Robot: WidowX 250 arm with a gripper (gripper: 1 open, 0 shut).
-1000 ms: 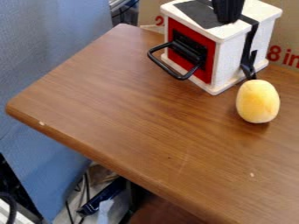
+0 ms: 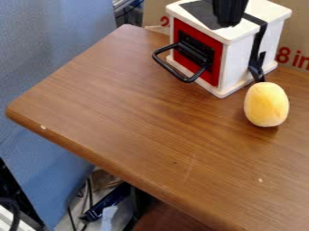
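Observation:
A white wooden box [image 2: 245,63] with a red front panel [image 2: 210,45] and a black wire handle stands at the back of the wooden table [image 2: 121,108]. A yellow, egg-shaped object [image 2: 266,105] rests upright on the table, just right and in front of the box. The black gripper [image 2: 229,11] is at the top edge, over the box's dark top; only its lower end shows, so whether it is open or shut is unclear.
A cardboard box [image 2: 294,50] with red print stands behind. The left and front of the tabletop are clear. Past its left edge are a blue fabric panel [image 2: 49,81] and some cables and clutter below.

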